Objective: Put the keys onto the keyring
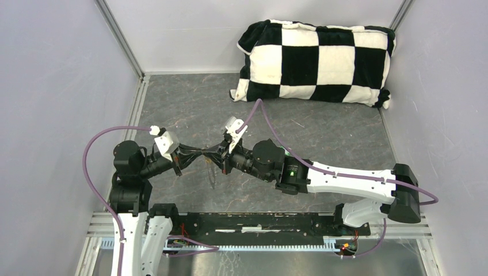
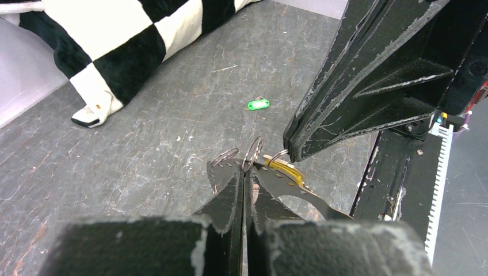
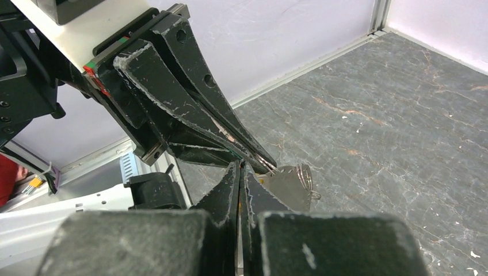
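Note:
In the left wrist view my left gripper is shut on a thin wire loop, the keyring (image 2: 254, 150), which rises from its fingertips. A flat grey metal piece with holes (image 2: 313, 201) hangs around and below the tips, with a yellow key-like part (image 2: 284, 168) against it. Further wire loops pass through its edge. My right gripper is shut, its tip touching one of these loops; whether it pinches the wire cannot be told. In the right wrist view that gripper meets the left fingers (image 3: 262, 162), close beside the metal piece (image 3: 290, 188).
A green tag (image 2: 258, 104) with a small ring lies apart on the grey floor. A black-and-white checked cushion (image 1: 316, 62) fills the back right. Side walls bound the area; the floor (image 1: 178, 103) at back left is clear.

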